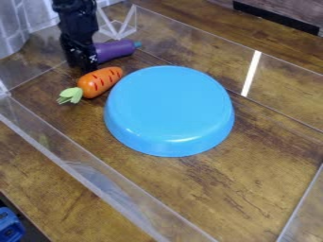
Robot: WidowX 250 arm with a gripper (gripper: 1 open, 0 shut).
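My black gripper is at the top left, low over the tray floor beside a purple eggplant toy; whether its fingers are open or shut is hard to make out. An orange carrot toy with green leaves lies just below the eggplant. A large blue disc, perhaps an upturned plate, lies in the middle.
Clear plastic walls edge the wooden-floored area at the left and bottom. A blue object sits outside at the bottom left. The right side of the floor is clear.
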